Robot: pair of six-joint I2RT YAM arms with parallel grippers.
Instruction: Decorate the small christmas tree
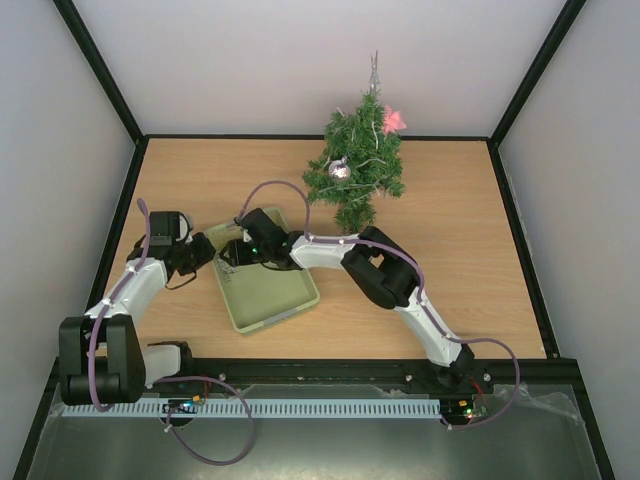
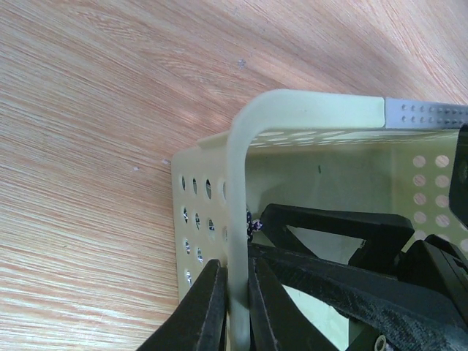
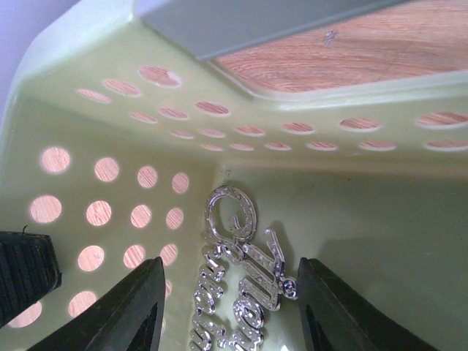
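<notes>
A small green Christmas tree (image 1: 352, 175) stands at the back, with a silver ball (image 1: 339, 170) and a pink bow (image 1: 393, 121) on it. Left of it lies a pale green basket (image 1: 270, 295). My left gripper is shut on the basket's rim (image 2: 238, 190) at its left side. Inside the basket, my right gripper has its fingers apart, one on each side of a silver glittery word ornament (image 3: 245, 281). The ornament lies in the corner on the basket floor, and no grip on it shows.
The basket's perforated walls (image 3: 139, 197) rise close around the right gripper. Both grippers are near each other at the basket's left end. Bare table (image 1: 460, 270) lies to the right.
</notes>
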